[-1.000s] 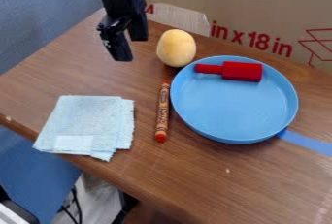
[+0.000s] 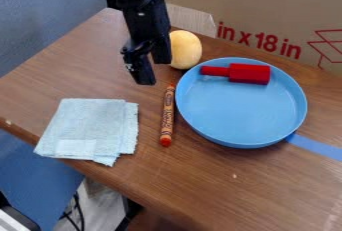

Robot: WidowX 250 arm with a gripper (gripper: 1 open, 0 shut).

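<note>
My black gripper [image 2: 150,61] hangs over the wooden table, left of a yellow rounded object [image 2: 187,50] that it partly covers; whether its fingers are open or shut is unclear. Below it lies an orange-red marker [image 2: 167,120]. A blue plate [image 2: 241,119] holds a red handled object [image 2: 238,72] near its back rim. A folded light blue cloth [image 2: 83,130] lies at the front left.
A cardboard box [image 2: 277,15] stands along the back. A blue tape strip [image 2: 319,147] runs right of the plate. The table's [image 2: 287,200] left edge drops to a blue surface and cables.
My gripper has moved down and to the right, closer to the yellow object and the marker. The objects on the table have not moved.
</note>
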